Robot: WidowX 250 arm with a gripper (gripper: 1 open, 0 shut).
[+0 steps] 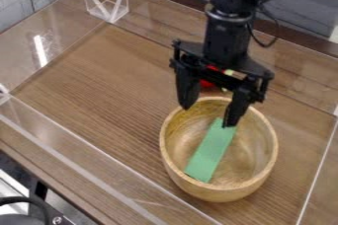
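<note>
The black gripper (211,109) hangs over the back of a wooden bowl (176,160), open, with its two fingers spread left and right. Inside the bowl lies a green rectangular block (211,152). A red object (207,83) with some green beside it is mostly hidden behind the gripper.
A small clear plastic V-shaped piece (103,4) stands at the back left. The wooden table (93,101) is largely clear on the left and right. A dark cable-like shape (24,209) shows at the bottom left corner.
</note>
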